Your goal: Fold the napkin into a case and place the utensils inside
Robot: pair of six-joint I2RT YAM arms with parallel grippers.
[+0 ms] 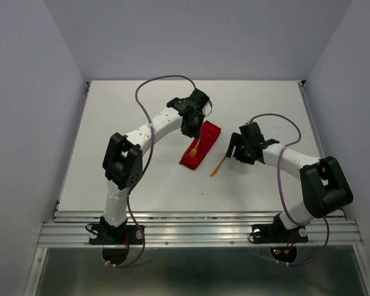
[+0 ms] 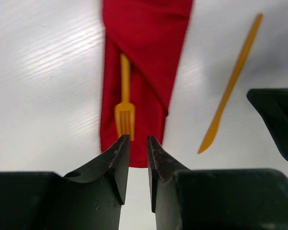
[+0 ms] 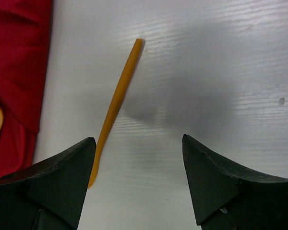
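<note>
A folded red napkin lies mid-table, with a yellow fork in its pocket, tines showing. An orange knife lies on the table to the napkin's right, apart from it. My left gripper hangs over the napkin; in its wrist view the fingertips are close together below the fork, with nothing visible gripped, and how far open they are is unclear. My right gripper stands open beside the knife, its fingers apart, the knife's lower end near the left finger.
The white table is otherwise largely clear, especially at the left and back. A small dark mark lies near the front. The two arms are close on either side of the napkin and knife.
</note>
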